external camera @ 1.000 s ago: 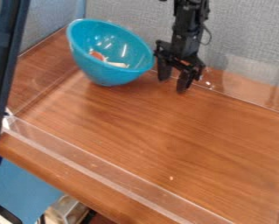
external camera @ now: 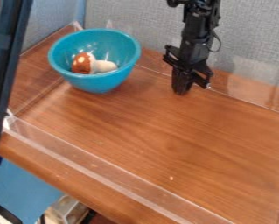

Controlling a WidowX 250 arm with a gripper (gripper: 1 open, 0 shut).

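Observation:
A teal bowl (external camera: pixel 111 77) sits upright at the back left of the wooden table. Inside it lie an orange-red object with white spots (external camera: pixel 80 63) and a pale piece (external camera: pixel 101 66). My black gripper (external camera: pixel 183 86) is low at the back, right of the bowl and apart from it, its fingertips down near the table surface. It looks shut, with nothing visible between its fingers.
Clear low walls edge the table, and a grey textured panel (external camera: pixel 247 44) stands behind it. The front and right of the table are clear. A dark part of my arm shows at the left edge of the view.
Since a second ago the bowl has settled from a tilted pose to upright, slightly left. My gripper has closed up and moved a little right.

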